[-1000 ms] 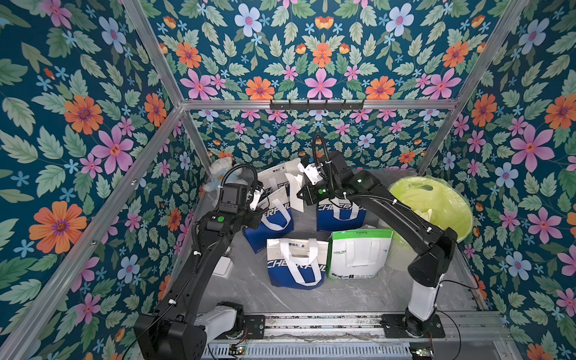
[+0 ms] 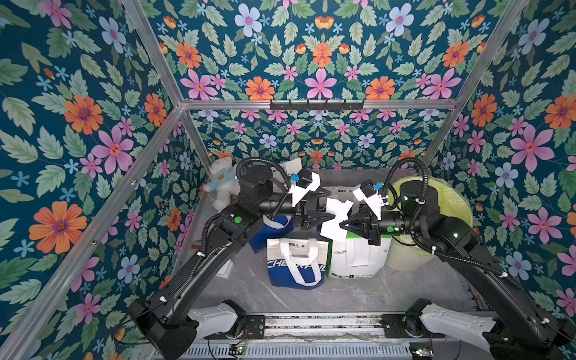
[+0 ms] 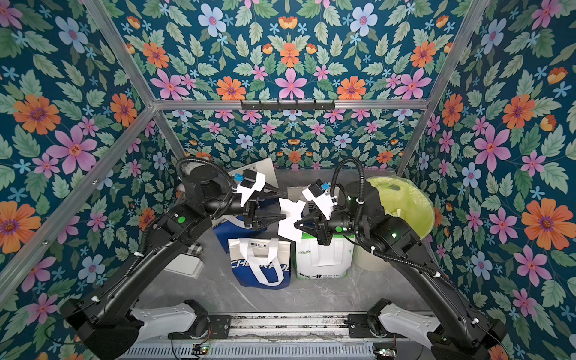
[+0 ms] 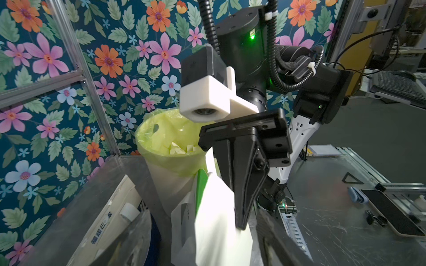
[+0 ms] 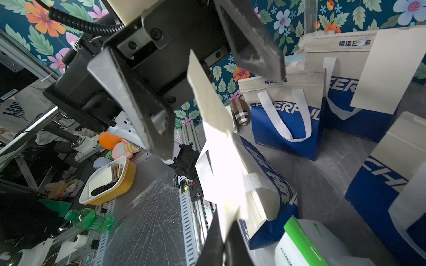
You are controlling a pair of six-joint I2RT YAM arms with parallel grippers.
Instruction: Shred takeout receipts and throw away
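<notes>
A white paper receipt (image 2: 337, 220) hangs above the bags, with my right gripper (image 2: 343, 225) shut on its edge. The right wrist view shows the paper (image 5: 224, 164) rising from the closed fingertips (image 5: 225, 250). My left gripper (image 2: 330, 204) faces it from the left, its fingers spread. The paper's upper end reaches into the gap between those fingers in the right wrist view, and I see no finger pressing on it. In the left wrist view the receipt (image 4: 217, 221) stands between the blurred left fingers. A bin with a yellow-green liner (image 4: 164, 128) holds torn white scraps (image 4: 179, 149).
Below the grippers stand a blue-and-cream bag (image 2: 282, 273) and a white-green bag (image 2: 357, 264). More blue bags (image 5: 284, 115) are behind and to the left. A plush toy (image 2: 223, 183) sits at the back left. The front strip of table (image 2: 336, 297) is clear.
My right gripper has brought the receipt away from the back-left bag and forward over the bags. The left arm swung right toward the paper, its gripper now spread around it.
</notes>
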